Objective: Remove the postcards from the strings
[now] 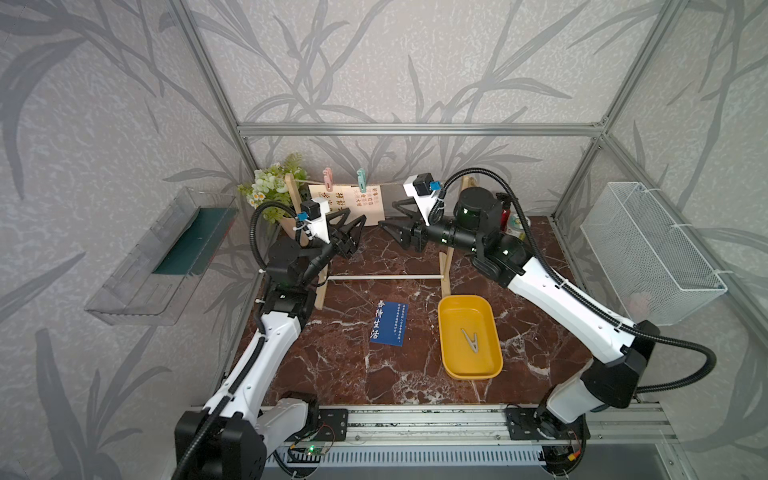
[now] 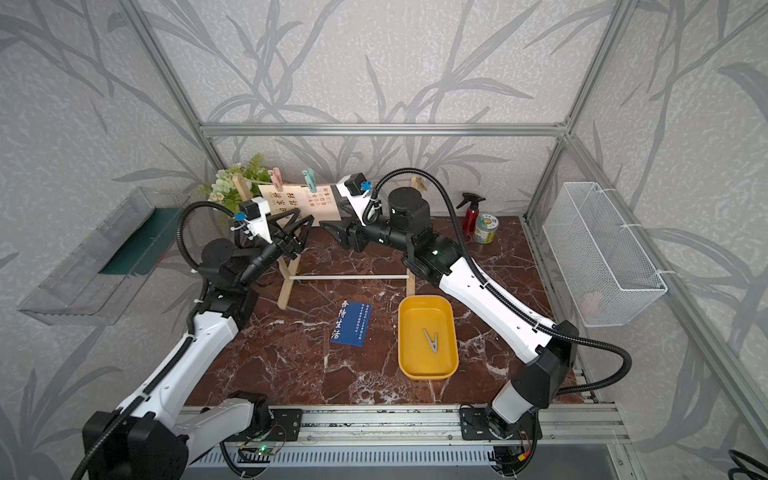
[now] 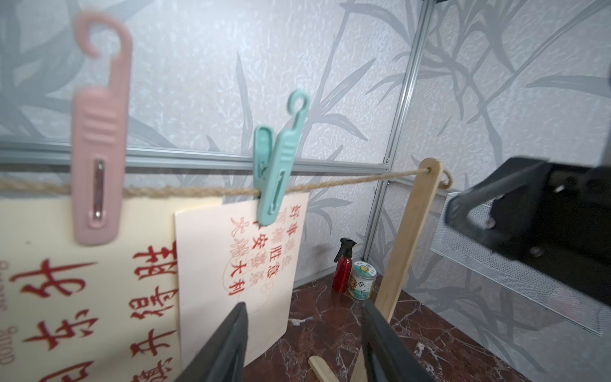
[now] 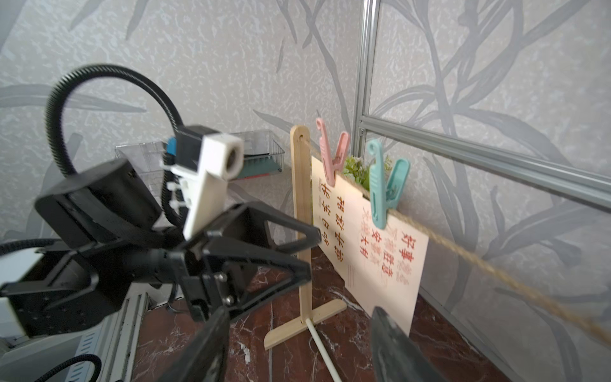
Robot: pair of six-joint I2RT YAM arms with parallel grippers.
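Note:
Two cream postcards with red characters hang on the string between wooden posts, the larger (image 3: 89, 286) under a pink clothespin (image 3: 98, 159), the other (image 3: 235, 273) under a teal clothespin (image 3: 275, 184). My left gripper (image 1: 349, 233) is just in front of the cards near the left post, its fingers spread open with nothing between them. My right gripper (image 1: 397, 224) stands open to the right of the cards, facing them, also empty. A blue postcard (image 1: 388, 324) lies on the marble table in front of the stand.
A yellow tray (image 1: 468, 360) with a grey clip sits at the front right. A red spray bottle (image 2: 469, 221) and a tin (image 2: 485, 232) stand at the back right, flowers (image 2: 232, 180) at the back left. Baskets hang on both sides.

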